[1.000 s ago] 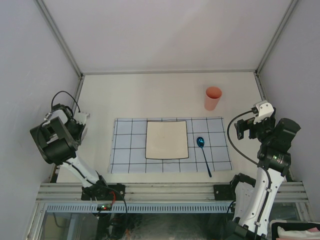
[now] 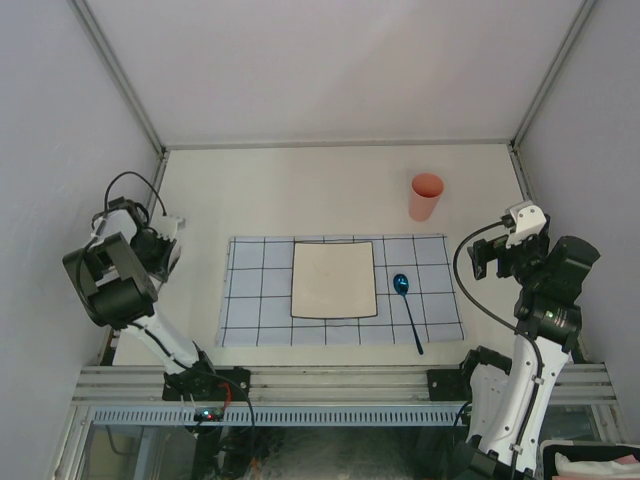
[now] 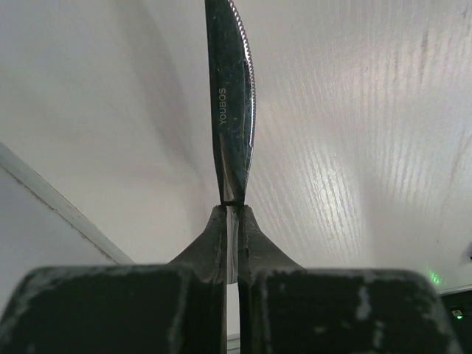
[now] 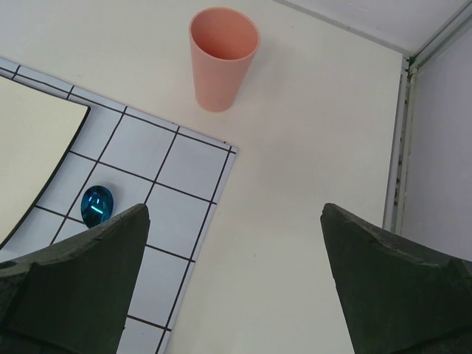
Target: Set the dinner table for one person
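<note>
A dark, shiny knife (image 3: 234, 96) with a serrated edge extends forward from my left gripper, which is shut on its handle at the left side of the table. Blue spoon (image 2: 401, 285) lies on the right part of the gridded placemat (image 2: 258, 290), its handle pointing to the front edge. At the placemat's middle is a cream square plate (image 2: 334, 280). The pink cup (image 2: 425, 197) stands behind the placemat on the right. Wide open and empty, my right gripper hovers above the right side of the table, clear of the cup and spoon.
Bare white table (image 2: 300, 190) stretches behind the placemat. The left part of the placemat holds nothing. Walls rise close beside both arms, and a metal rail (image 2: 330, 378) runs along the front.
My left arm has shifted slightly toward the back and right. The right arm, plate, spoon and cup have stayed where they were.
</note>
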